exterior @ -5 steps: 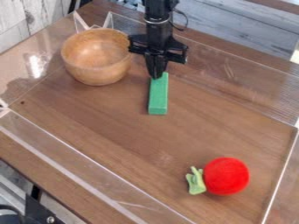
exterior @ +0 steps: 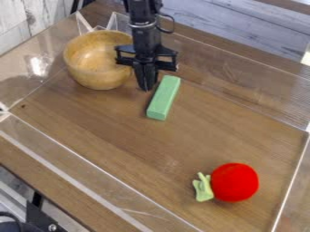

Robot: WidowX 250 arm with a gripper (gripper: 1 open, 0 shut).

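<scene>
My gripper point(exterior: 147, 69) is at the upper middle, just right of a wooden bowl point(exterior: 92, 60), low over the table and shut, with nothing visible between its fingers. A green rectangular block point(exterior: 165, 97) lies on the table just right of and below the fingertips, slightly slanted. Whether the fingertips touch it I cannot tell.
A red tomato-like object point(exterior: 235, 181) with green leaves lies at the lower right. The middle and lower left of the wooden table point(exterior: 121, 154) are clear. The table's edges show at left and right.
My gripper has moved down and to the left, toward the bowl. The green block has turned from straight to slanted.
</scene>
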